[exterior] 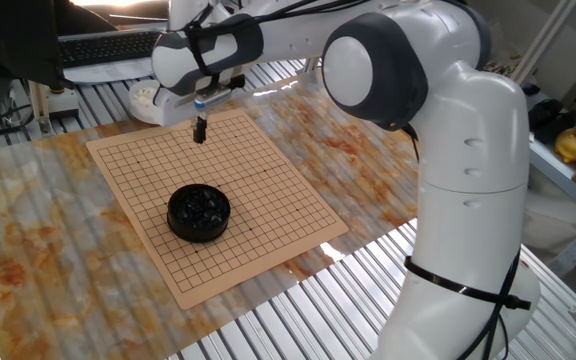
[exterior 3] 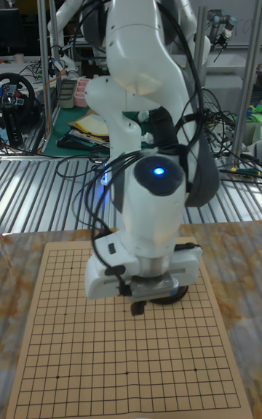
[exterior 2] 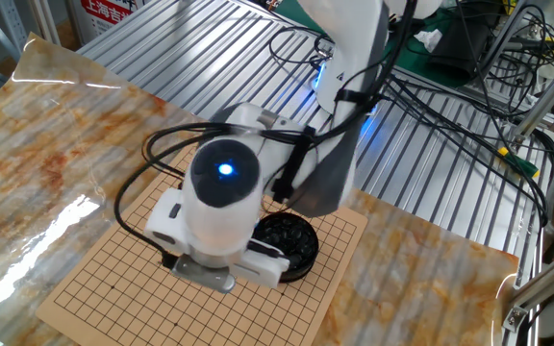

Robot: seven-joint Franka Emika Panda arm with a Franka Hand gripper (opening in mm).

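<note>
A tan board with a black grid (exterior: pixel 268 215) lies flat on the marbled sheet. On it stands a round black bowl (exterior: pixel 199 213) filled with dark, glossy pieces; exterior view 2 shows the bowl (exterior 2: pixel 289 245) partly covered by the arm. My gripper (exterior: pixel 200 130) hangs above the board, apart from the bowl and towards the keyboard side. Its dark fingertips (exterior 3: pixel 138 308) sit together as one narrow block, so it looks shut. No piece can be made out between them. In exterior view 3 the hand hides most of the bowl (exterior 3: pixel 180 293).
No loose pieces show on the visible part of the board. The marbled sheet (exterior: pixel 43 240) around it is clear. A keyboard (exterior: pixel 113 45) lies beyond the ribbed metal table (exterior: pixel 278 310). Black cables (exterior 2: pixel 460 144) run over the table near the arm's base.
</note>
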